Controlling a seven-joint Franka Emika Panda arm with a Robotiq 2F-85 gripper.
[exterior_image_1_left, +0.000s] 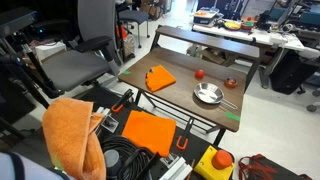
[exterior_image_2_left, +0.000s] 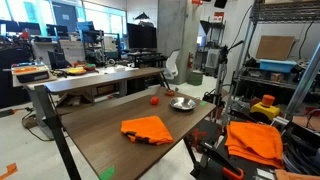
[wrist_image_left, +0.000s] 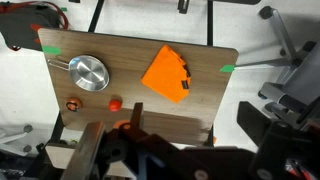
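An orange cloth lies on the brown table, with small dark marks or pieces near its right edge. In exterior view 1 the same cloth is left of the table's middle. A silver pan with a thin handle rests on the table to the left of the cloth in the wrist view. Between them, lower down, sits a small red round object. A red and dark round object is farther left. My gripper hovers above the table, dark fingers wide apart, nothing visible between them.
Green tape marks parts of the table edge. Off the table, exterior view 1 shows another orange cloth, an office chair and a yellow box with a red top. The tabletop around the objects is mostly clear.
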